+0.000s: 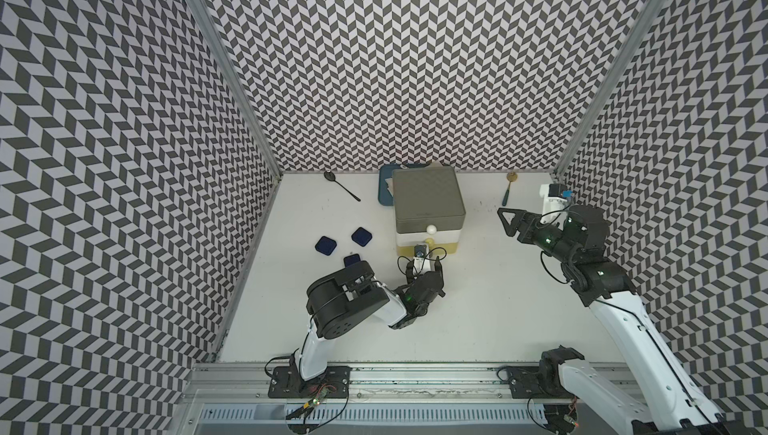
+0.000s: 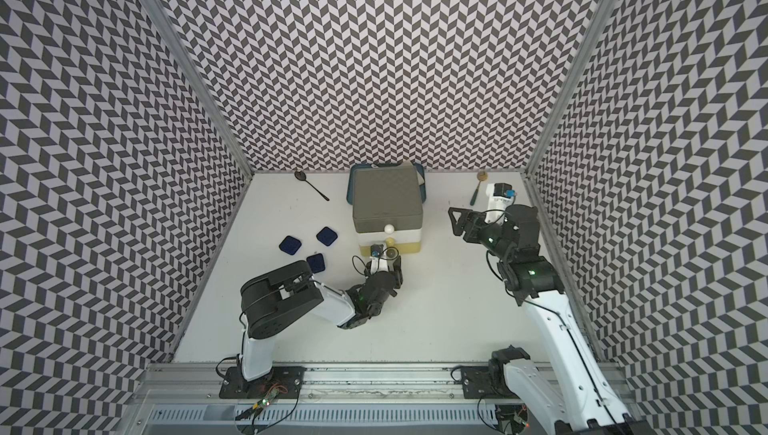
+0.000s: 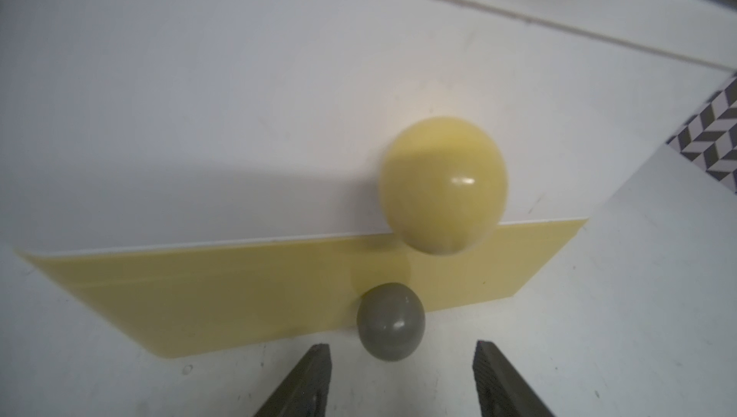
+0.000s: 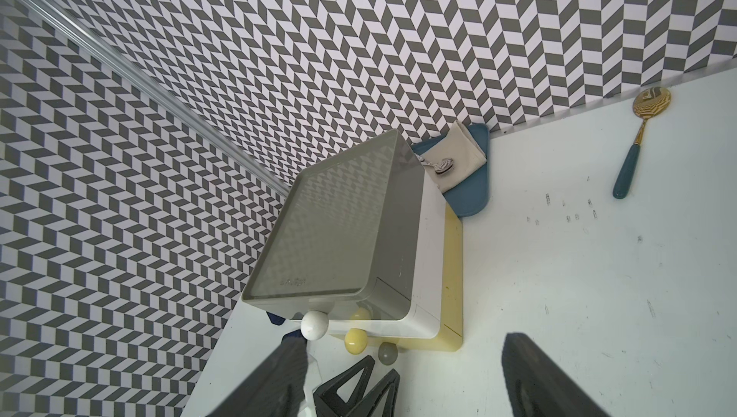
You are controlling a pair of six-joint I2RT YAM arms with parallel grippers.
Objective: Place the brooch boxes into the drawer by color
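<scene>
Three dark blue brooch boxes point(image 1: 325, 245) lie on the table left of the drawer unit. The third is partly hidden by my left arm in the top left view. The drawer unit point(image 1: 428, 195) stacks grey, white and yellow tiers, and its drawers look closed. On its front are a white knob point(image 4: 314, 325), a yellow knob point(image 3: 443, 185) and a grey knob point(image 3: 390, 322). My left gripper is open before the grey knob, apparently not touching it. My right gripper point(image 2: 457, 222) is open and empty, well to the unit's right.
Behind the unit lies a blue tray point(image 4: 477, 194) with a beige cloth point(image 4: 460, 157). A black spoon point(image 1: 342, 185) rests at back left, a gold spoon with a green handle point(image 4: 631, 167) at back right. The table right of the unit is clear.
</scene>
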